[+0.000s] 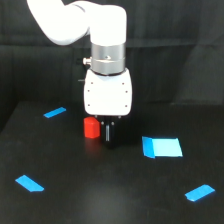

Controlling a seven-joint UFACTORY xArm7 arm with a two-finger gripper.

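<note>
A red block (92,127) sits on the dark tabletop, just left of my gripper (108,131) in the camera view. The white hand (107,95) points downward, its dark fingers low beside the block's right side. Against the dark background the gap between the fingers is too small to make out, so whether they are open or shut is unclear. Contact between the fingers and the block cannot be made out either.
A pale blue square (167,147) with a brighter blue strip (148,147) lies to the right. Blue tape strips mark the table at far left (55,112), front left (29,184) and front right (200,192). The front middle is clear.
</note>
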